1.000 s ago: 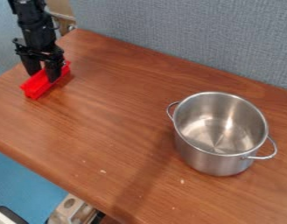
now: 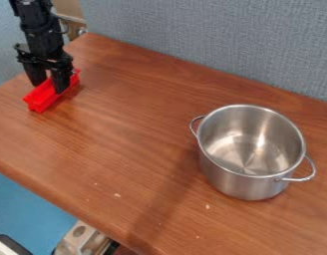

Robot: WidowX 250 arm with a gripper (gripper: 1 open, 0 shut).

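Observation:
A red oblong object (image 2: pixel 44 100) lies on the wooden table at the far left. The black gripper (image 2: pixel 47 76) is down over it, its fingers at the object and partly hiding it. Whether they are closed on it is too small to tell.
A steel pot (image 2: pixel 246 179) with two handles stands at the right of the table. The middle of the table is bare. A grey wall runs along the back, and blue floor shows past the table's edge at lower left.

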